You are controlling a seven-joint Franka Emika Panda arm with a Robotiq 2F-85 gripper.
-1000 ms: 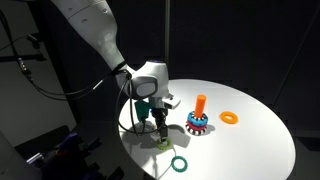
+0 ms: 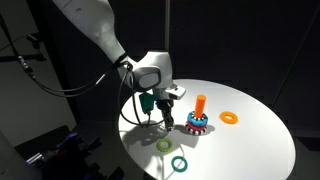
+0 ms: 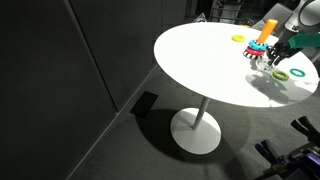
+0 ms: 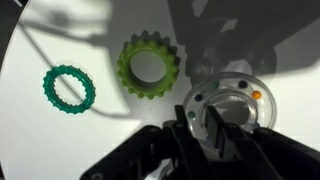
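A clear ring with coloured beads inside is pinched at its rim by my gripper, whose dark fingers cover part of it in the wrist view. In exterior view 1 my gripper hangs above the white table, left of a stacking toy with an orange post. Blue and red rings sit low around that post. A light green ring lies flat on the table beside the held ring, and a teal ring lies farther right.
An orange-yellow ring rests behind and to the right of the toy. The round white table is bare on its right side. Its front edge runs close to the teal ring.
My gripper has risen and moved away from the light green ring, a little toward the stacking toy. The rings on the table and the toy have stayed in place.
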